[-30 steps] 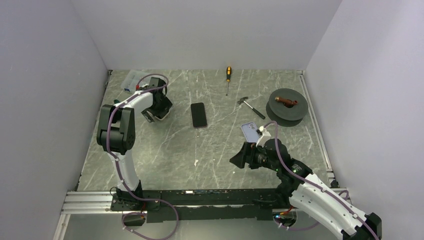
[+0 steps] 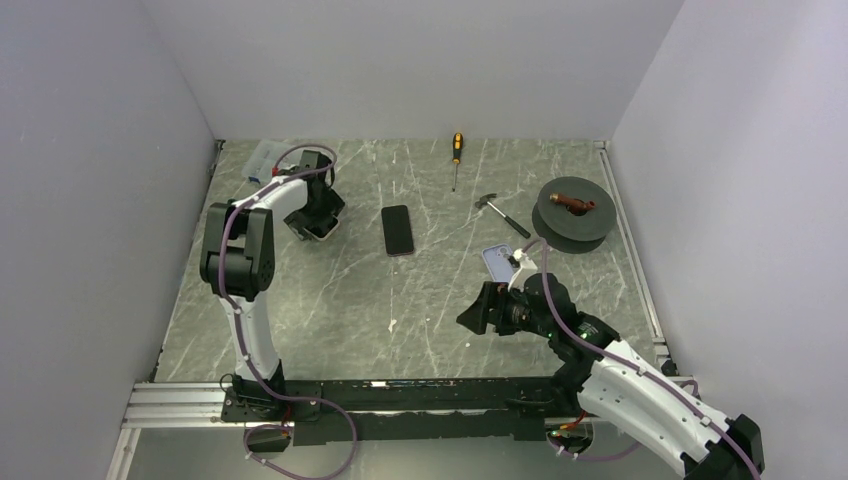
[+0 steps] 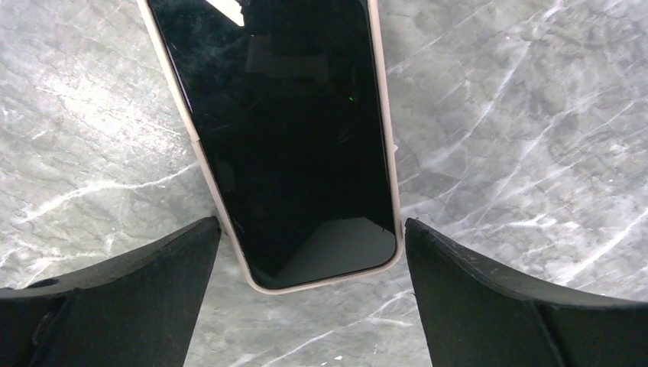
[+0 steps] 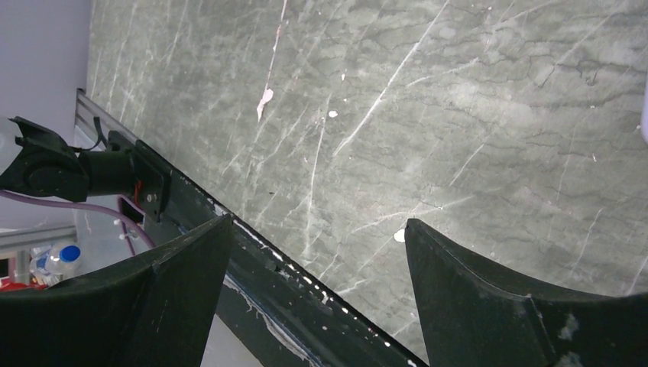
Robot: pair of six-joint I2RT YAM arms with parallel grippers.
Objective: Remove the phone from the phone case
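Note:
A black-screened phone with a thin pinkish rim [image 3: 302, 145] lies face up on the table in the left wrist view, its near end between the fingers of my left gripper. Those fingers stand open, their tips close beside its long edges; contact is hard to tell. From above, the left gripper mostly covers this phone, and only a corner shows. My right gripper is open over bare table, nothing between its fingers. A second dark phone [image 2: 397, 231] lies in the middle of the table. Beyond the right gripper rests a lilac phone or case [image 2: 497, 261] with camera openings.
A clear plastic box [image 2: 263, 160] sits at the back left, behind the left arm. Farther right are a screwdriver [image 2: 457, 150], a hammer [image 2: 507, 217] and a round grey stand [image 2: 556, 218] bearing a brown object. The table's front middle is free.
My left arm has shifted slightly over the rimmed phone, and the right arm has drifted a little to the left. The objects on the table lie where they were.

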